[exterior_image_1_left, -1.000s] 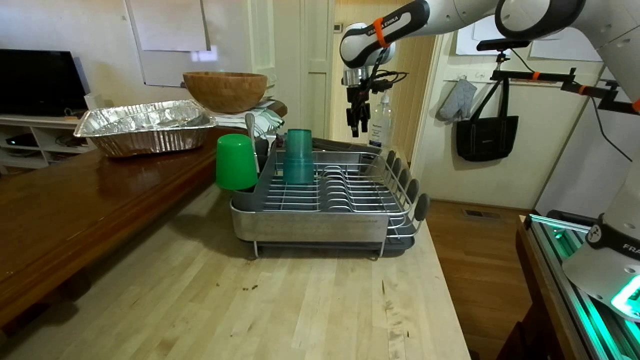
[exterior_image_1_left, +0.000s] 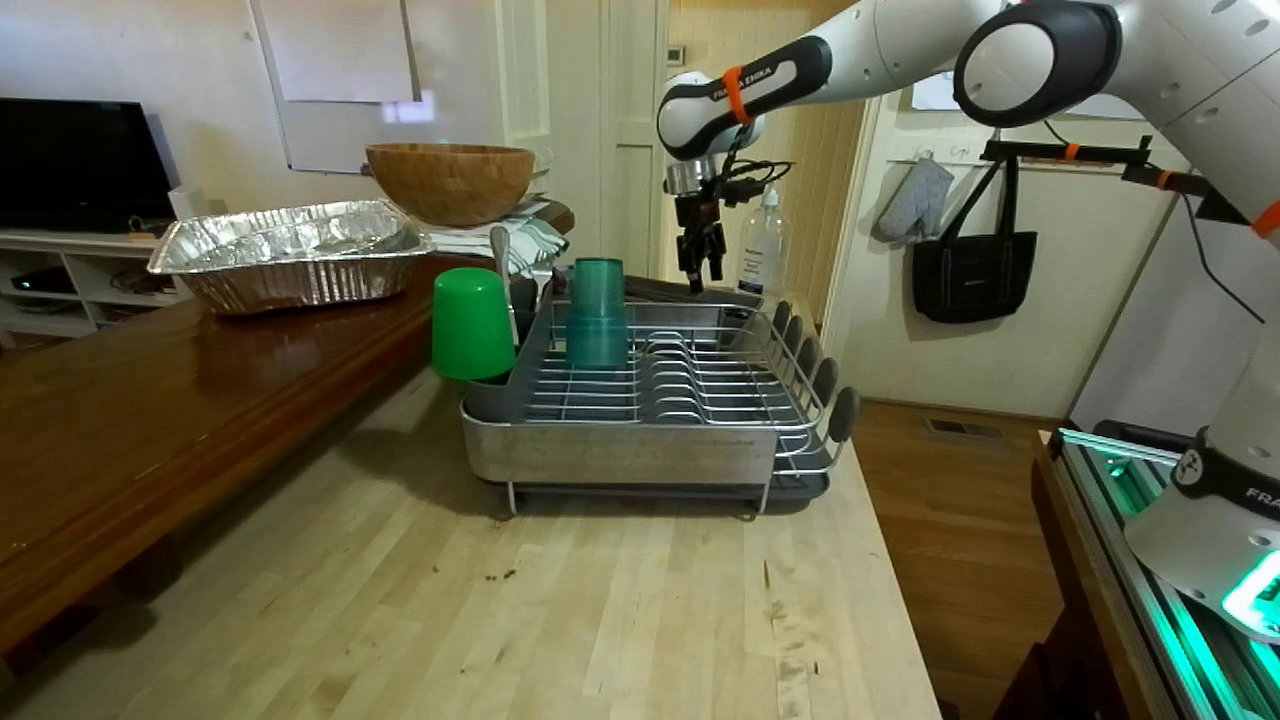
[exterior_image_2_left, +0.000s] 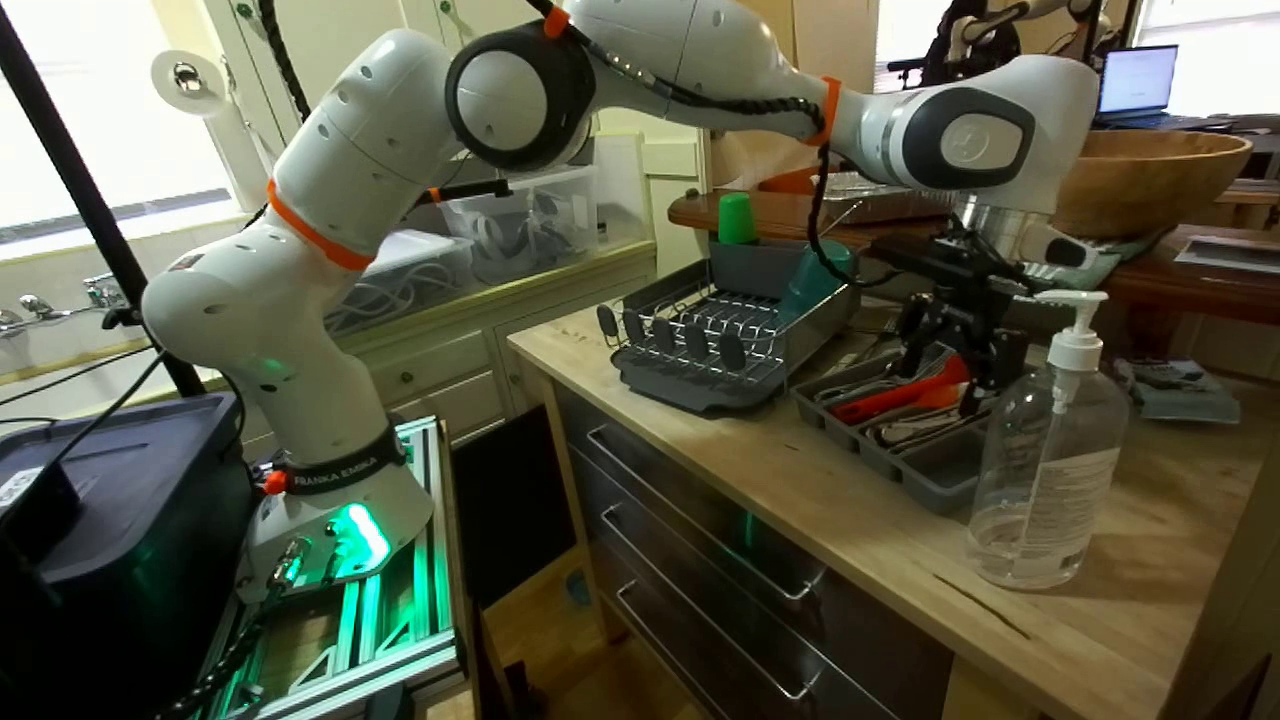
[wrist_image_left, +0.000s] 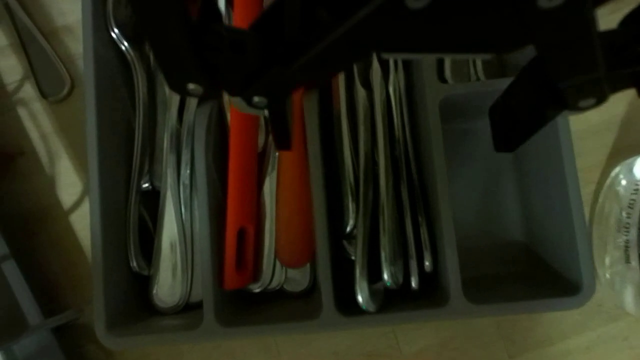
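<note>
Below my gripper lies a grey cutlery tray (wrist_image_left: 210, 321), seen from above in the wrist view. The fingers stand wide apart, one finger over the orange-handled utensil (wrist_image_left: 294, 222) and the other over the empty right compartment. A red slotted handle (wrist_image_left: 241, 198) rests beside the orange one in the same compartment. Silver cutlery (wrist_image_left: 171, 258) fills the left compartment, and several thin silver utensils (wrist_image_left: 384, 228) lie in the one right of the orange handle. In exterior view 2 the gripper (exterior_image_2_left: 960, 390) is at the tray (exterior_image_2_left: 828, 420), partly hiding it.
A clear pump bottle (exterior_image_2_left: 1044, 492) stands close beside the tray and gripper. The dish rack (exterior_image_1_left: 624, 450) holds a teal cup (exterior_image_1_left: 596, 314), with a green cup (exterior_image_1_left: 471, 324) at its left side. Bare counter (exterior_image_1_left: 624, 600) lies in front of the rack.
In exterior view 1 the arm and gripper have moved lower and slightly left. The cups, rack and bottle have stayed where they were.
</note>
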